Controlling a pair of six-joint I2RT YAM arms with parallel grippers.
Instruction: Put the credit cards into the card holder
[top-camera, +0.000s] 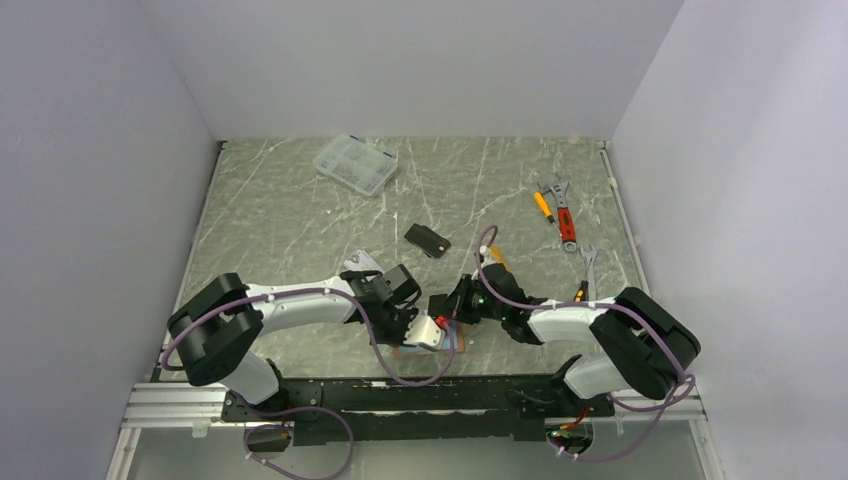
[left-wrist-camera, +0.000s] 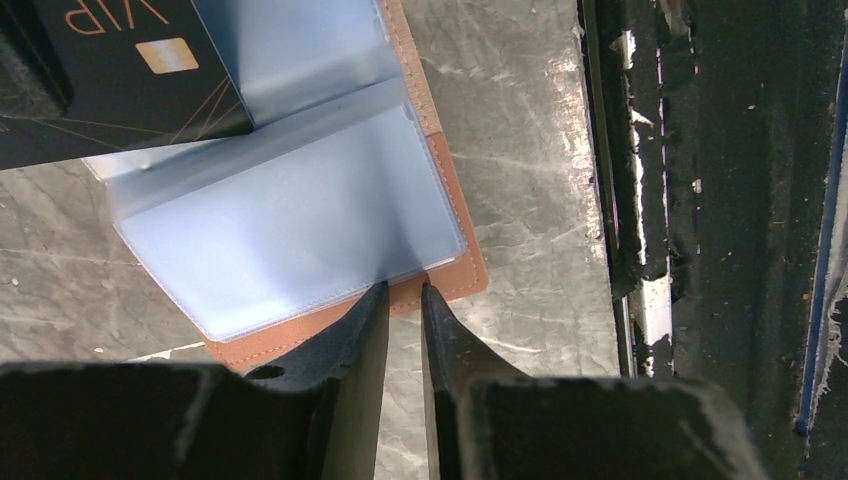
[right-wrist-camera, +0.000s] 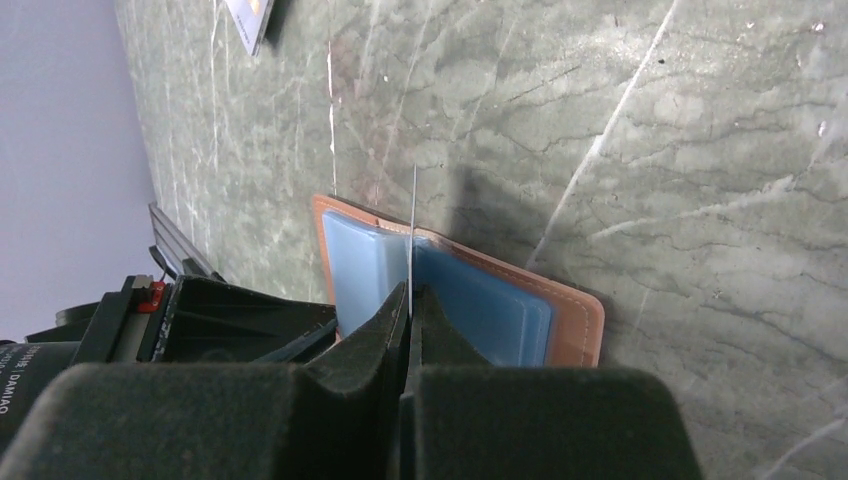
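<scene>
The brown card holder with clear bluish pockets (left-wrist-camera: 310, 215) lies on the table near its front edge. A black credit card (left-wrist-camera: 150, 90) with a gold chip is over its pockets, and my right gripper is shut on it. In the right wrist view the card (right-wrist-camera: 412, 215) shows edge-on, standing up from my fingertips in front of the blue pockets (right-wrist-camera: 475, 305). My left gripper is slightly open, its tips apart at the holder's brown border. Whether they touch the border, I cannot tell. The card's lower edge meets the pocket area; whether it is inside a pocket is unclear.
Behind the arms lie a black flat item (top-camera: 428, 240) and a pale card-like item (top-camera: 362, 260). A clear plastic box (top-camera: 356, 165) sits at the back, and tools such as the red-handled wrench (top-camera: 566, 225) lie at right. Both arms work close together.
</scene>
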